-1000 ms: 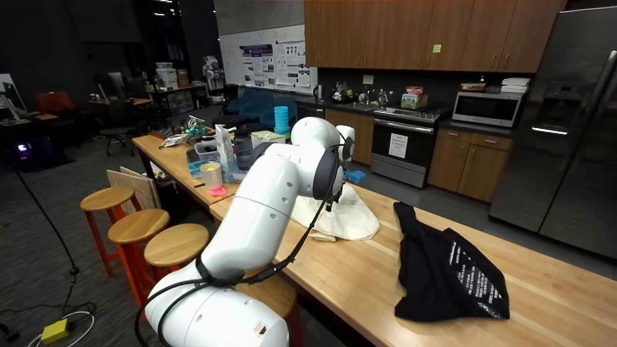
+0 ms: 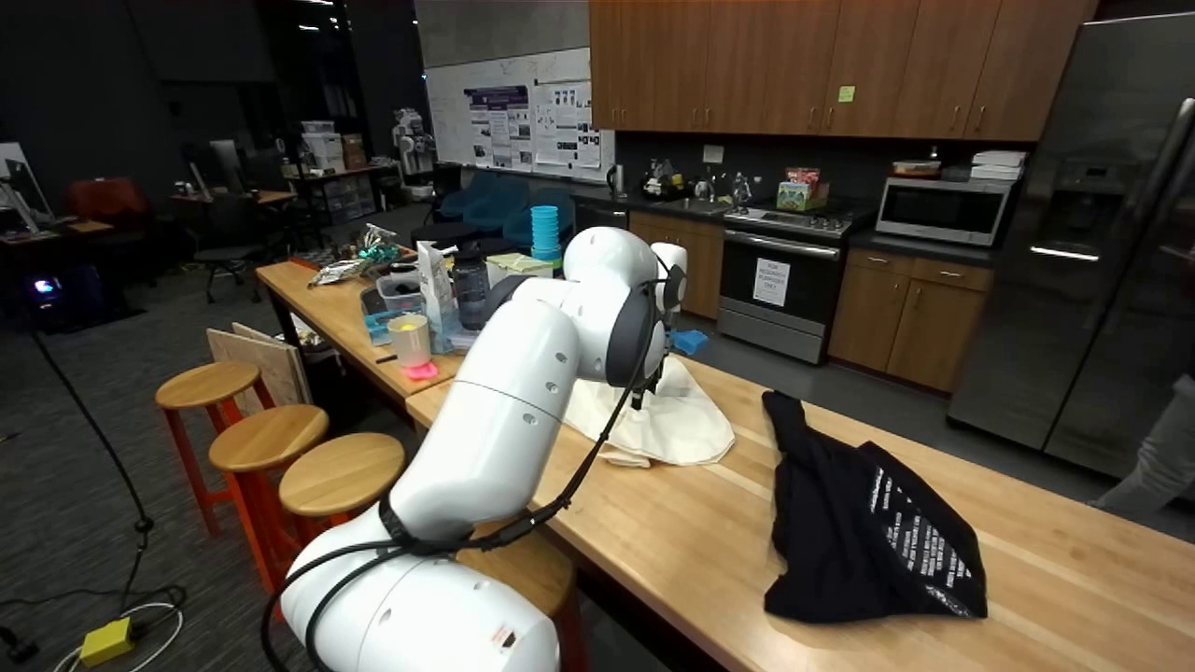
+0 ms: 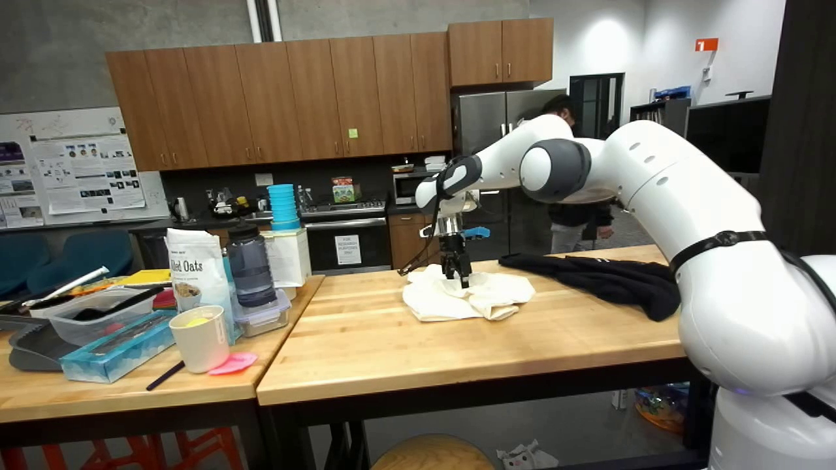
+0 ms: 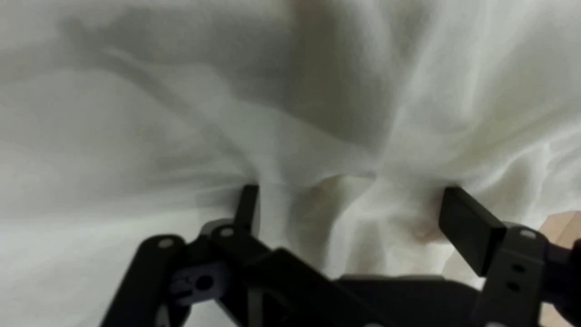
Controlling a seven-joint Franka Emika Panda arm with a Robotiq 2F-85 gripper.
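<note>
A cream-coloured cloth (image 3: 439,304) lies crumpled on the wooden table, and its folds fill most of the wrist view. Pointing down at it, my gripper stands open, its black fingers (image 4: 469,229) wide apart with a raised fold of the cloth showing in the gap. The fingertips are at or very near the fabric; whether they touch it I cannot tell. In the second exterior view the gripper (image 3: 458,278) is over the middle of the cloth. To the right lies a black garment (image 2: 857,521) with white print, well apart from the gripper.
The wooden table (image 2: 672,538) is bare around both cloths. On the adjoining table stand a white mug (image 3: 200,341), an oats bag (image 3: 196,270), a dark bottle (image 3: 251,266) and plastic tubs. A person (image 3: 576,219) stands behind the arm near the fridge.
The arm and both cloths look unmoved. Part of a person's leg has come into view at the right edge of the first exterior view.
</note>
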